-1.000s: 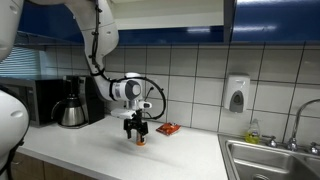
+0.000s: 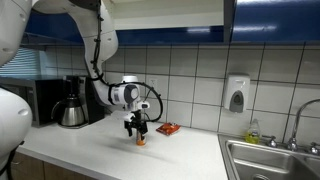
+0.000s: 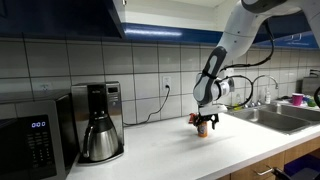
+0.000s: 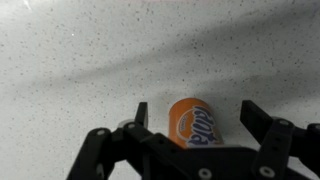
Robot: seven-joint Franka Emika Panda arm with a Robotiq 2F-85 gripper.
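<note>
An orange, can-like object with white and blue lettering is at the lower middle of the wrist view. In that view my open gripper has one finger on each side of it, with gaps showing between. The first exterior view shows the orange object on the white counter, close under the gripper. From the other side, the orange object stands beneath the gripper, partly covered by it. Contact with the fingers cannot be made out.
A red item lies behind, near the tiled wall. A coffee maker and a microwave stand along the counter. The sink is at the right. Counter space in front is clear.
The arm's upper part has shifted slightly, and the gripper stays at nearly the same place over the orange object. The object has not visibly moved.
</note>
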